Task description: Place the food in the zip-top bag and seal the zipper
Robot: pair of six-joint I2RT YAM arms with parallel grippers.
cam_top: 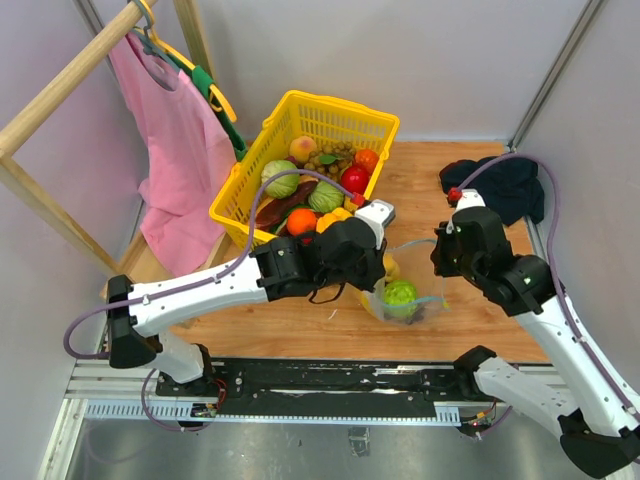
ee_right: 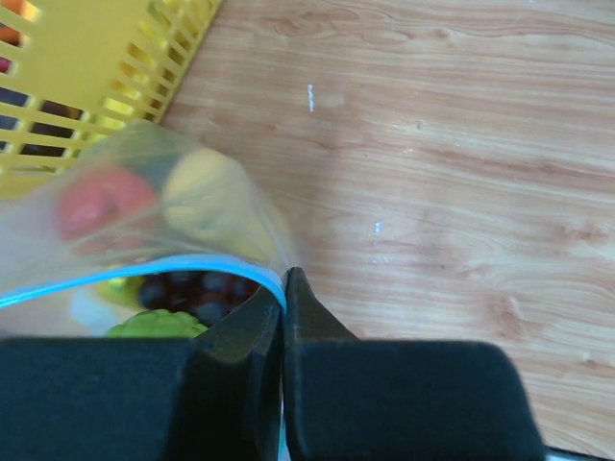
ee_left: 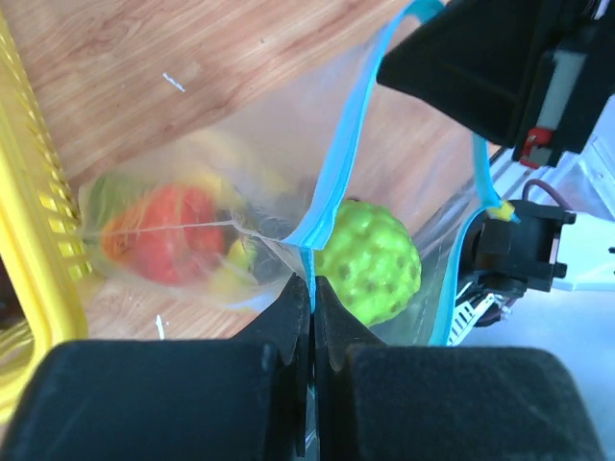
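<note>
In the left wrist view, the clear bag's point(ee_left: 240, 144) light-blue zip edge runs down between the shut fingers of my left gripper. My right gripper is also shut, with the blue zip edge point(ee_right: 183, 262) pinched between its tips. Between the two grippers the bag's mouth gapes. Inside lie a bumpy green food point(ee_left: 370, 259), a red one point(ee_left: 178, 235), a yellow one point(ee_right: 207, 192) and dark grapes point(ee_right: 207, 293). From the top, the green food point(cam_top: 400, 297) shows near the opening, while the left arm covers part of the bag.
A yellow basket point(cam_top: 345, 107) full of produce stands close behind the left arm. Dark cloth point(cam_top: 495, 187) lies at the back right, and a pink garment point(cam_top: 180, 160) hangs on a rack at the left. Bare wood point(ee_right: 461, 192) extends right of the bag.
</note>
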